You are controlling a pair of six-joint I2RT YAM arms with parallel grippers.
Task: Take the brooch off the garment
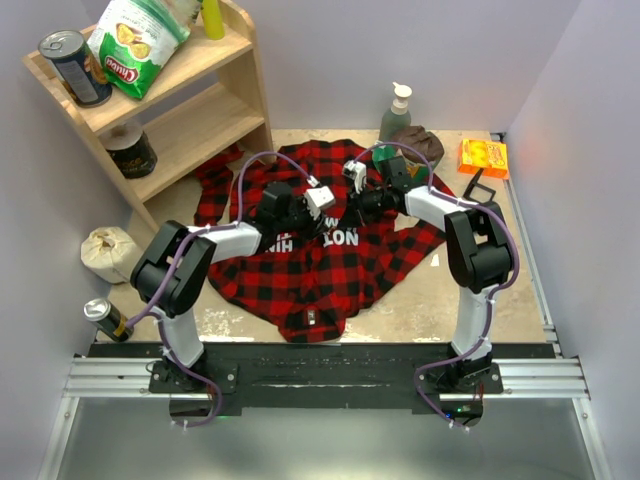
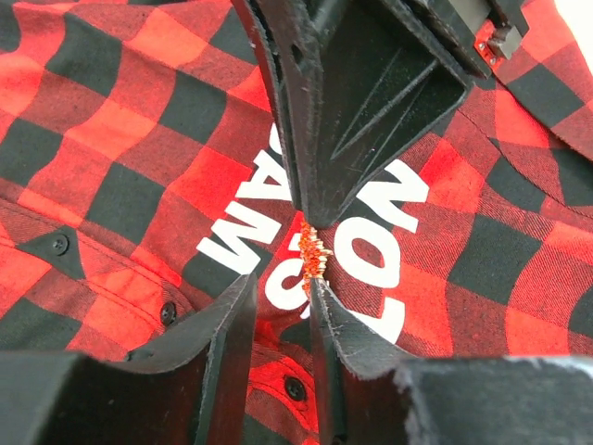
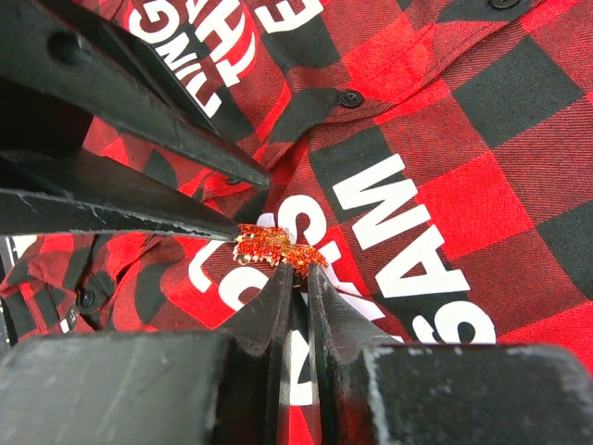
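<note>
A red plaid shirt (image 1: 325,285) with white lettering lies spread on the table. Over its lettering sits the brooch (image 2: 313,257), small, orange-red and glittery with pale beads along one side. My right gripper is shut on one end of it, low over the cloth. The left gripper is partly open, with one fingertip close to the brooch's other end and only cloth visible between its fingers; whether that fingertip touches is unclear. From above, both grippers hide the brooch. How its back is fastened to the cloth cannot be seen.
Left of the shirt stands a wooden shelf (image 1: 200,135) with cans and a chip bag. A pump bottle (image 1: 396,115), a brown bundle (image 1: 417,145) and an orange box (image 1: 483,156) sit at the back right. Both arms meet closely over the shirt.
</note>
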